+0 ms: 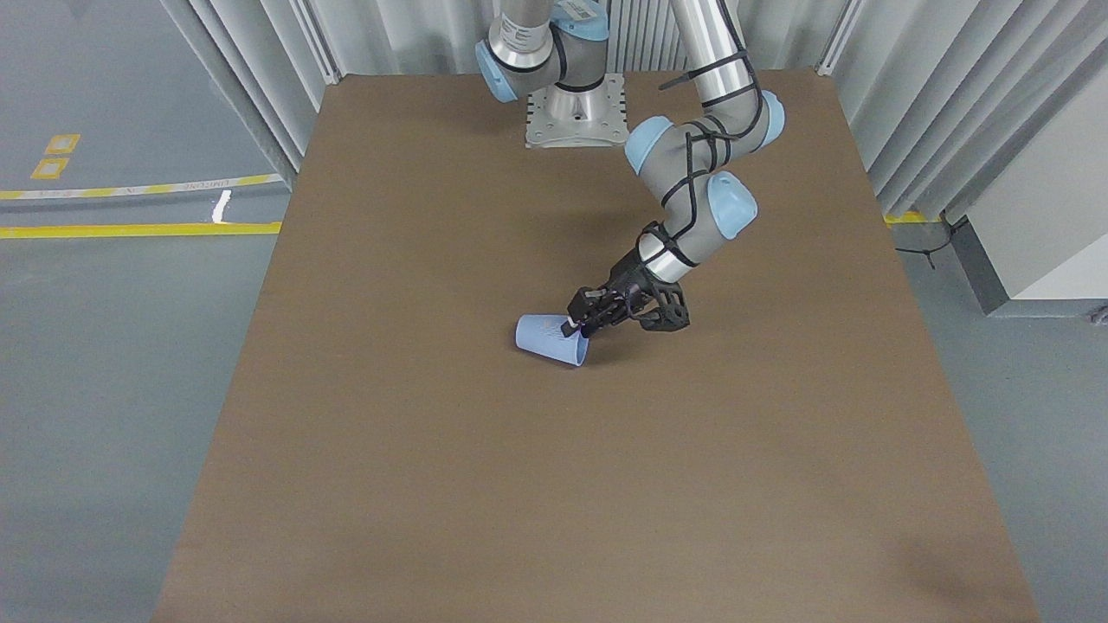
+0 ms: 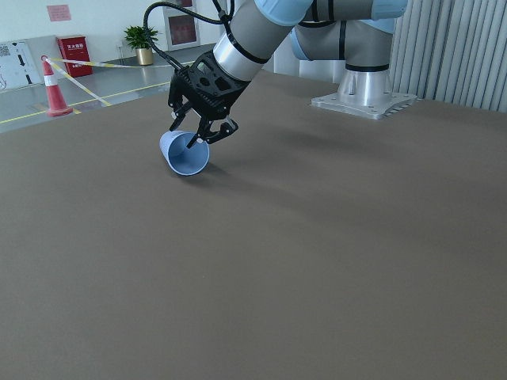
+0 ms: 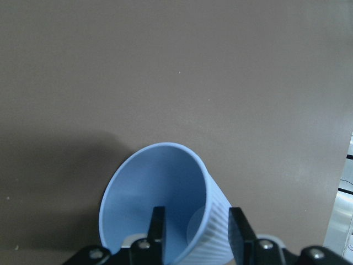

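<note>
A light blue ribbed cup lies on its side on the brown table, its mouth toward my gripper. In the front view my gripper is at the cup's rim. The left view shows the cup just below my gripper. In the wrist view my gripper stands open with the rim of the cup between its fingers: one finger in front of the inside, the other beside the outer wall. Whether either touches it I cannot tell.
The robot's base plate stands at the back of the table, with curtains behind. The front and left of the table are clear. A cone stands on the floor beyond the table in the left view.
</note>
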